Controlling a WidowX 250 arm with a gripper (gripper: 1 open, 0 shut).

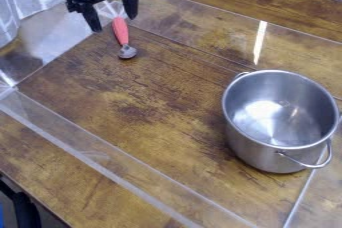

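Note:
My black gripper (110, 10) hangs at the upper left of the camera view, over a small utensil (120, 34) with a red handle and a round silver end, which lies on the wooden surface. The gripper is above or beside the handle's top; whether it touches it, and how its fingers stand, I cannot tell. A large steel pot (278, 117) with two handles sits empty at the right.
The wooden table (147, 112) is clear across its middle. Clear plastic edges run along the lower left and the sides. A dark object sits at the bottom left corner.

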